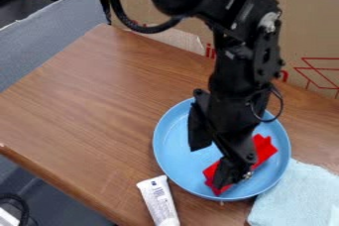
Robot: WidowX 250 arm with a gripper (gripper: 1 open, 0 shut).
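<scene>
My black gripper point(221, 147) hangs low over the blue plate point(175, 141), angled down onto a red object point(263, 148) lying on it. The gripper covers part of the red object; its fingers are hard to read, but they look spread apart around or over it. Whether they touch it is unclear.
A white tube point(158, 201) lies beside the plate at the front. A light blue cloth point(295, 202) is at the right front. The wooden table point(82, 102) is clear to the left. A cardboard box point(304, 47) stands at the back.
</scene>
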